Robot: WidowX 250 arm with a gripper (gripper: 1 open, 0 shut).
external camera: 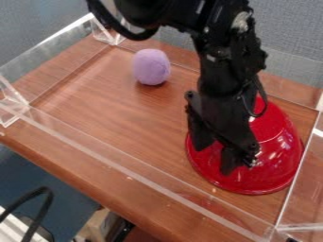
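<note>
A black gripper (217,146) on the black arm points down over a red plastic bowl or dish (273,161) at the right of the wooden table. Its fingertips sit low at the front-left part of the red object; whether they are open or shut, or touch it, is hard to tell. The arm hides much of the red object's middle. A purple ball (150,66) rests at the back left, apart from the gripper.
Clear plastic walls (23,107) border the work area on the left, front and right. The middle-left of the wooden table (108,118) is bare. A grey wall stands behind.
</note>
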